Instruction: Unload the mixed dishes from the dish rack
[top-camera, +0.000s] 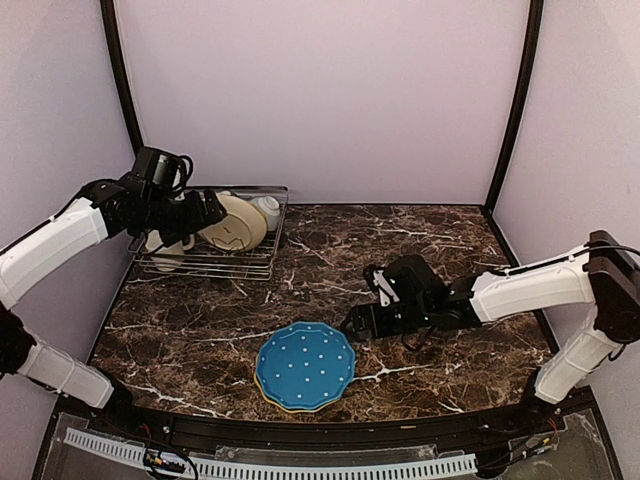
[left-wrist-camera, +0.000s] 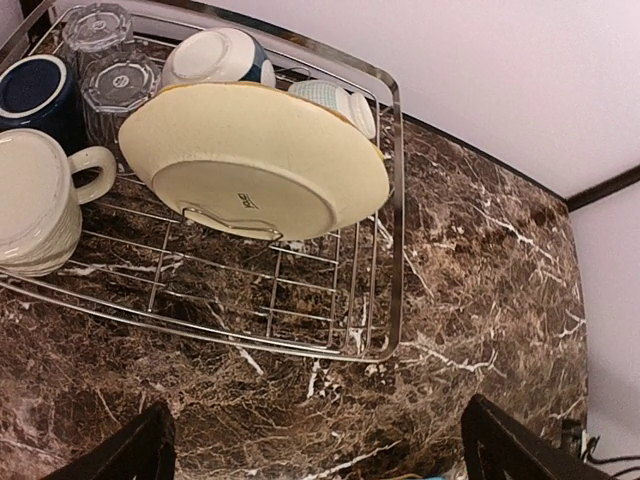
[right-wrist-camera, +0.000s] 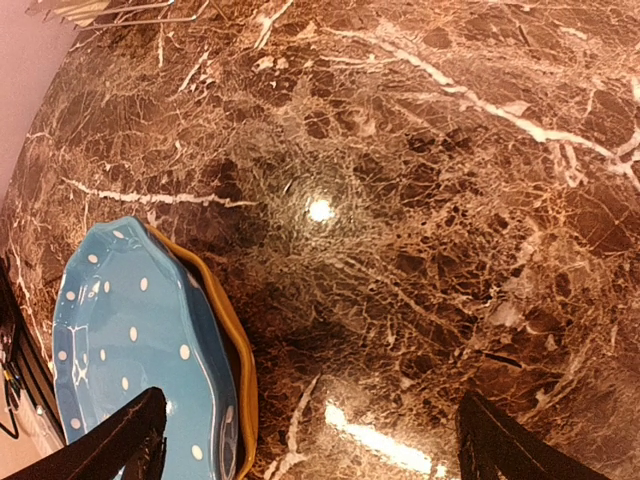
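Inside the wire dish rack (top-camera: 262, 272) at the back left, a cream plate (left-wrist-camera: 245, 165) leans with its underside facing out. Around it in the left wrist view are a cream mug (left-wrist-camera: 35, 205), a dark blue mug (left-wrist-camera: 35, 90), clear glasses (left-wrist-camera: 120, 80), a white-and-blue bowl (left-wrist-camera: 212, 58) and a pale patterned cup (left-wrist-camera: 325, 98). My left gripper (top-camera: 207, 208) hovers open by the plate's left side, empty. On the table lies a blue dotted plate (top-camera: 305, 365), stacked over a yellow-rimmed one (right-wrist-camera: 247, 390). My right gripper (top-camera: 358, 323) stands open just off its right edge, holding nothing.
The dark marbled table (top-camera: 420, 230) is clear across its middle, back and right. White walls (top-camera: 330, 100) close in the back and both sides. A dark rail (top-camera: 330, 430) runs along the front edge.
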